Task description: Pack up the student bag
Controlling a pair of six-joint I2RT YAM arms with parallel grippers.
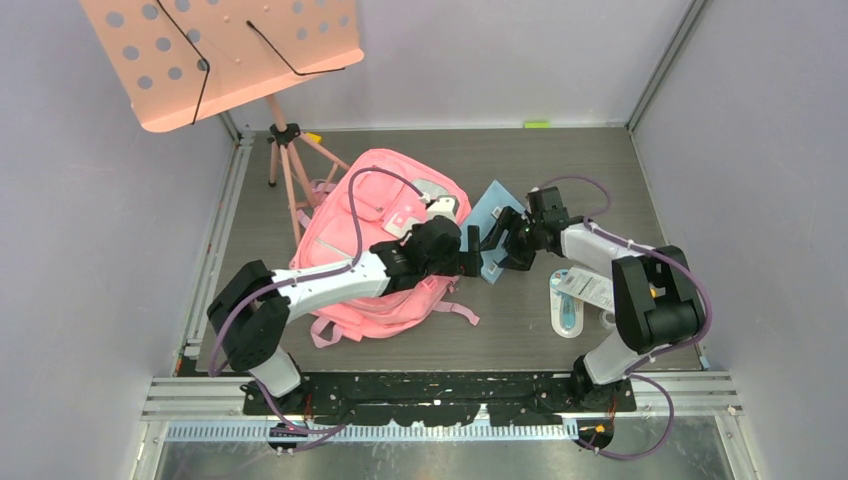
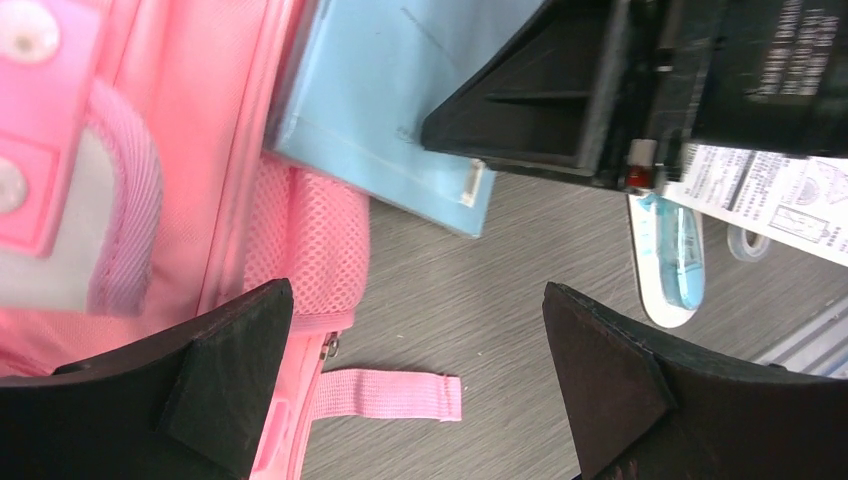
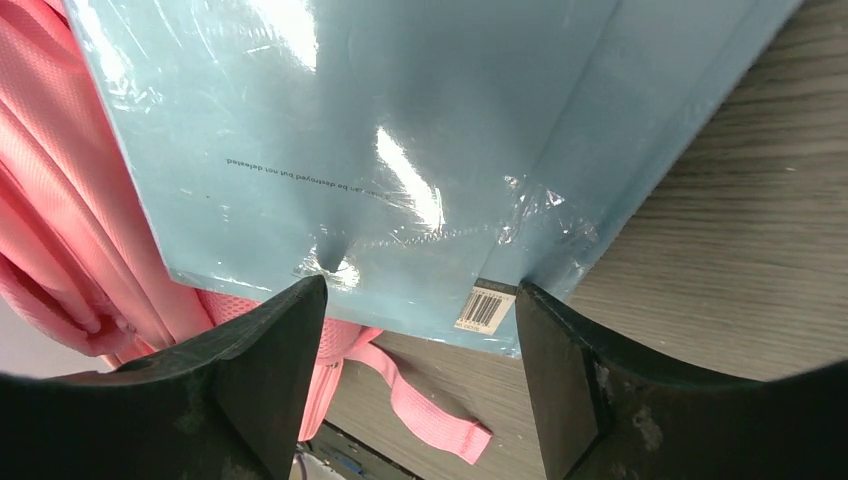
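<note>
The pink backpack [image 1: 350, 235] lies on the floor board, left of centre. Against its right side is a light blue flat book [image 1: 493, 212] with a shiny cover; a barcode label marks one corner in the right wrist view. My left gripper is open over the bag's right edge, nothing between its fingers. Over the book's corner hovers my right gripper, its fingers apart with the book surface [image 3: 330, 200] showing between and beyond them. Whether they touch the book I cannot tell.
A pencil-case-like white and blue pack [image 1: 566, 303] and a printed white sheet [image 1: 588, 288] lie at the right. A pink stand [image 1: 290, 165] rises behind the bag at the left. Bare board [image 1: 480, 345] spans the front.
</note>
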